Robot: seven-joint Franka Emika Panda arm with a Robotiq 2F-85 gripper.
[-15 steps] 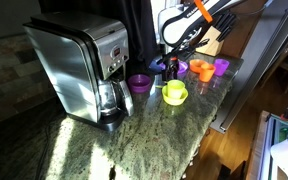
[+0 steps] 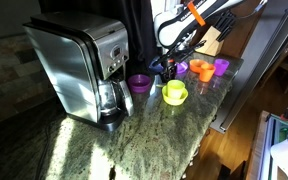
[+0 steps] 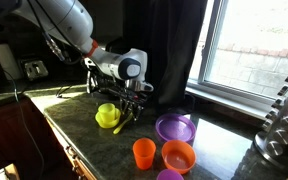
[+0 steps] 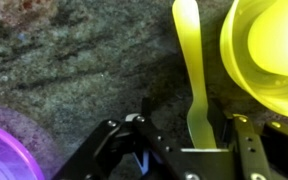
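A yellow spoon [image 4: 192, 60] lies on the dark stone counter in the wrist view, its lower end between the fingers of my gripper. Those fingers stand apart, one at either side of it; whether they touch it cannot be told. Close on its right is a yellow cup [image 4: 282, 38] in a yellow bowl [image 4: 246, 70]. Exterior view 2 has the gripper [image 3: 134, 110] low over the counter beside the cup [image 3: 108, 113]. In exterior view 1 the dark gripper [image 2: 168, 74] is small, and the spoon cannot be made out.
A purple bowl [image 4: 6, 150] is at lower left in the wrist view. The coffee maker [image 2: 94, 65] stands nearby. An orange cup [image 3: 144, 152], an orange bowl [image 3: 178, 155] and a purple plate [image 3: 175, 128] lie farther along. The front counter [image 2: 149, 140] is clear.
In exterior view 1 my gripper has come down slightly toward the counter. The cup, bowls and coffee maker have stayed in place.
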